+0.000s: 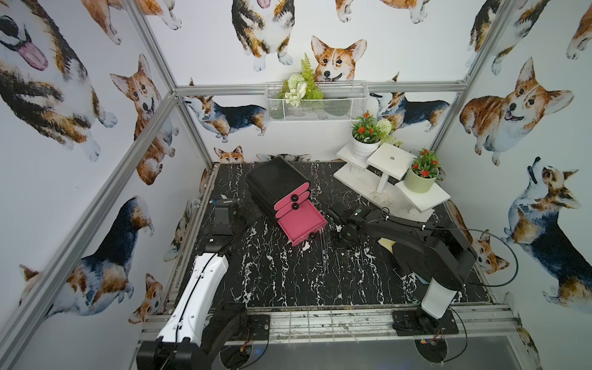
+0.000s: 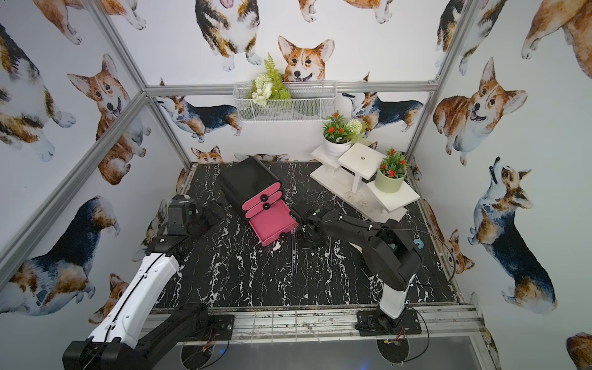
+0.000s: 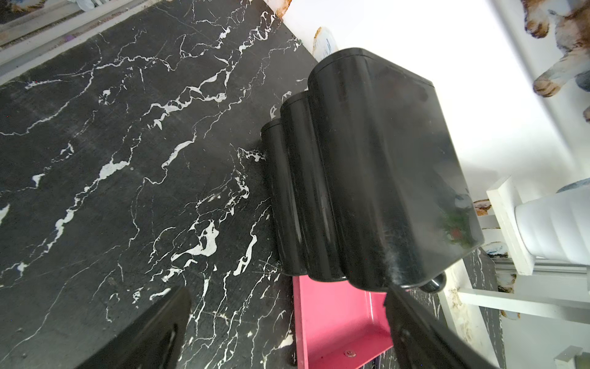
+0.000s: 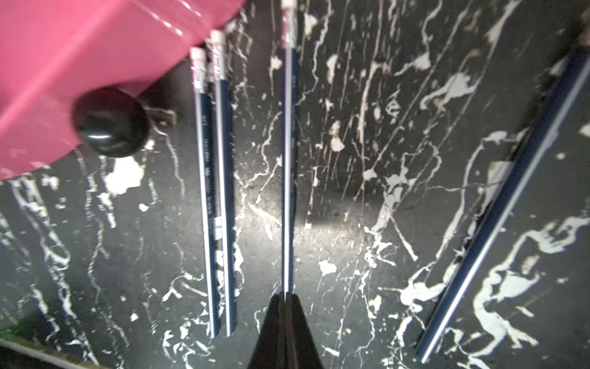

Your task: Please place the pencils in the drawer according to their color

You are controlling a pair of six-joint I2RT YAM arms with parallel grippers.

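Several dark blue pencils lie on the black table in the right wrist view: a close pair, the left pencil [image 4: 206, 184] and its neighbour pencil [image 4: 223, 178], then a middle pencil [image 4: 288, 153], and a slanted pencil [image 4: 504, 196] farther right. My right gripper is shut with nothing between its fingers; the middle pencil is outside them, its lower end appearing in line with the tips. The pink drawer [image 1: 302, 223] of the black cabinet [image 1: 271, 178] is pulled out. In the left wrist view my left gripper stands open and empty beside the cabinet.
A black drawer knob [image 4: 110, 121] projects near the pencils' eraser ends. The white stand [image 1: 385, 194] with potted plants occupies the back right. Bare table [image 3: 123, 184] lies left of the cabinet.
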